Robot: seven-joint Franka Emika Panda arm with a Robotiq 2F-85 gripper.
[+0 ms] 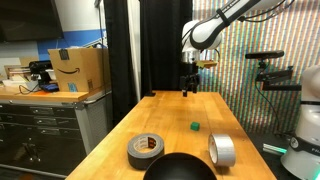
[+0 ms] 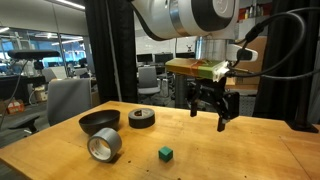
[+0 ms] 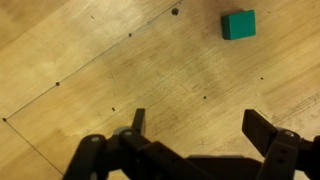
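My gripper stands open above the table, its two dark fingers wide apart with only bare wood between them. A small green cube (image 3: 238,25) lies on the table near the top right of the wrist view, beyond the fingertips and not touching them. In the second exterior view the gripper (image 2: 208,121) hangs higher than the green cube (image 2: 165,154), which sits nearer that camera. The first exterior view shows the cube (image 1: 195,126) on the wooden table (image 1: 150,120), with the gripper (image 1: 197,92) farther back.
A black bowl (image 2: 99,121), a dark tape roll (image 2: 142,118) and a silver tape roll on its side (image 2: 104,147) stand on the table, apart from the cube. Clear wood lies around the cube and across the table's right part (image 2: 260,155) in the second exterior view.
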